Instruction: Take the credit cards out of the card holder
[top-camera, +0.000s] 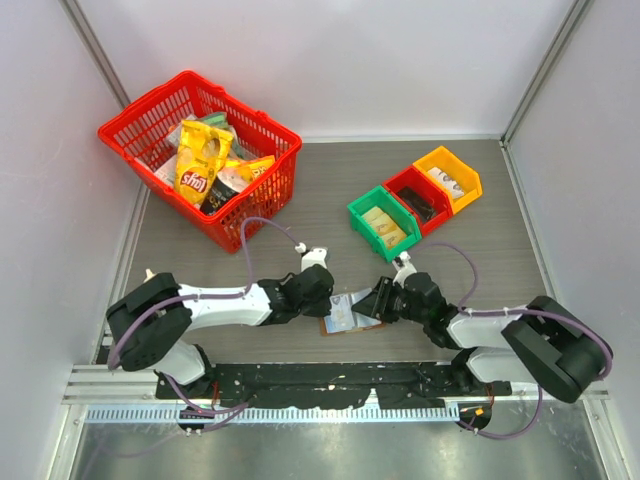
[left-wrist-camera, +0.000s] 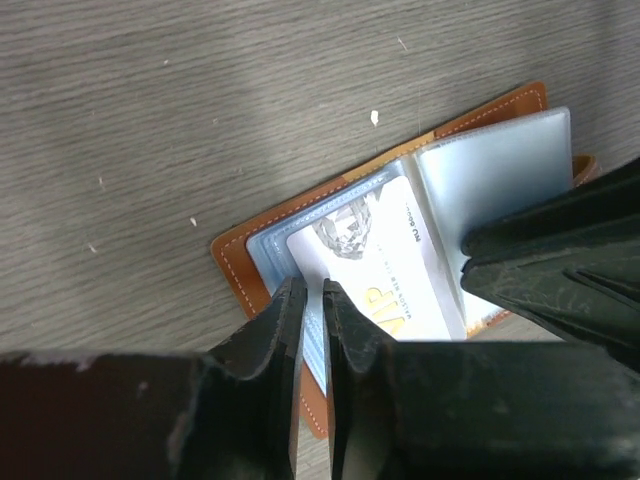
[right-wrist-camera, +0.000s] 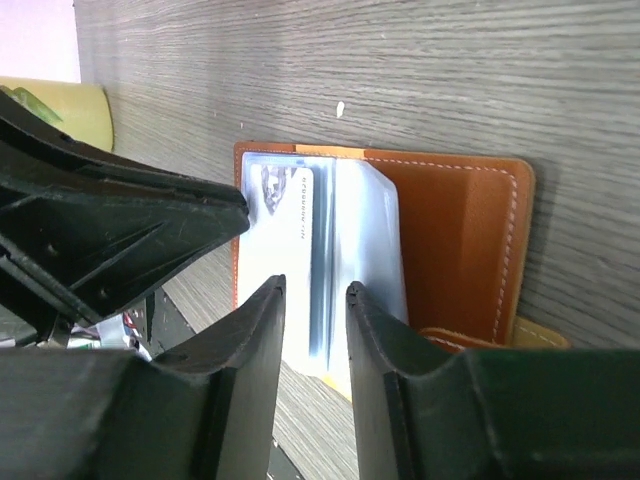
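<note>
The open brown leather card holder lies at the table's front middle, with clear sleeves and a white card showing. My left gripper is over the holder's left part, fingertips narrowly apart at the card's edge. My right gripper is at the sleeves on the right, fingertips apart, one near the card, the other at the raised clear sleeve. Whether either grips anything is unclear.
A red basket of snacks stands at the back left. Green, red and yellow bins stand behind my right arm. The table between is clear.
</note>
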